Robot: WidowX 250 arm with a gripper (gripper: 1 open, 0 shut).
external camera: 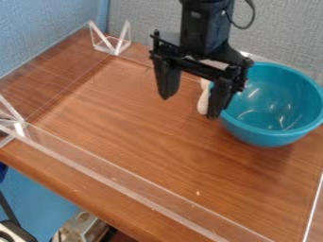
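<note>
My black gripper [194,87] hangs at the top centre over the wooden table, its two fingers spread apart with a gap between them. The right finger is in front of the left side of a turquoise bowl [278,107] on the right of the table. A small white object [203,100] sits just left of the bowl, partly hidden behind that finger; I cannot tell what it is.
The wooden table [124,142] is mostly clear at the centre and front. Clear plastic edging runs along the left and front, with white angled pieces at the back left. Grey padded walls stand behind.
</note>
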